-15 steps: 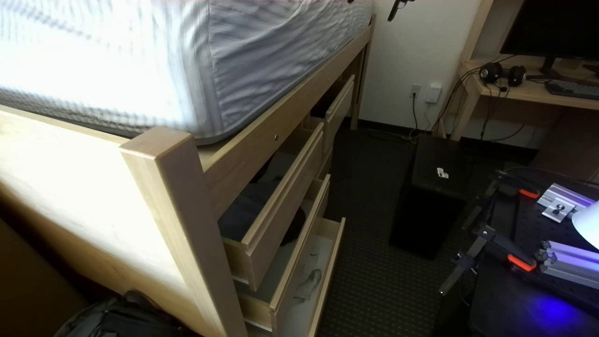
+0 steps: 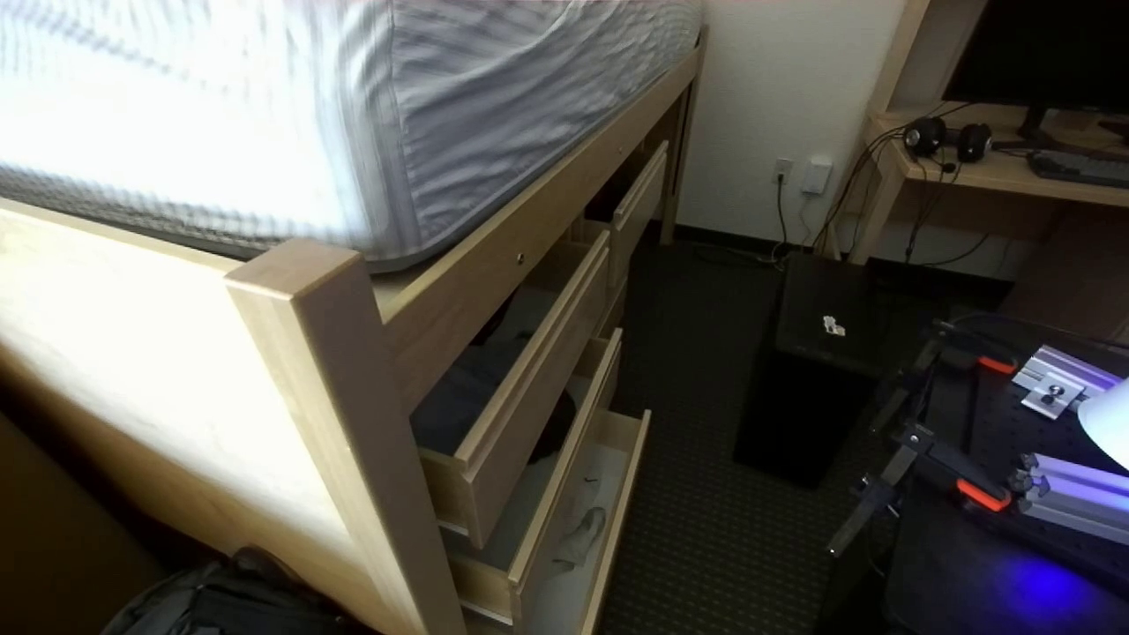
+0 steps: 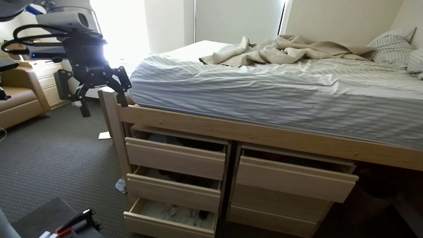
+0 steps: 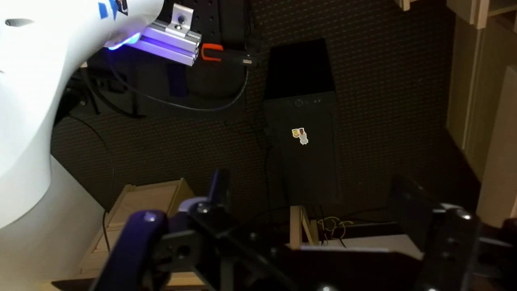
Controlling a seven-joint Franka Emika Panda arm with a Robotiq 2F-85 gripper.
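In exterior view 2 my gripper [image 3: 103,106] hangs fingers down at the upper left, in front of the bed's corner post in the picture. Its fingers are wide apart and nothing shows between them. The wrist view has dark fingers [image 4: 220,189] spread at the bottom, over the floor and a black computer case [image 4: 304,160]. Beneath the bed, the left stack has its top drawer [image 3: 174,158], middle drawer [image 3: 172,192] and bottom drawer [image 3: 166,226] all pulled out. Clothes or cloth show inside them. To the right, another upper drawer [image 3: 295,178] also stands out.
A striped mattress [image 3: 238,93] lies on the wooden frame, with a beige blanket [image 3: 293,49] on top. My base table [image 2: 984,593] carries clamps and metal rails. A desk [image 2: 900,159] with a headset stands by the wall. Dark carpet [image 2: 677,444] lies open beside the drawers.
The drawers look the same.
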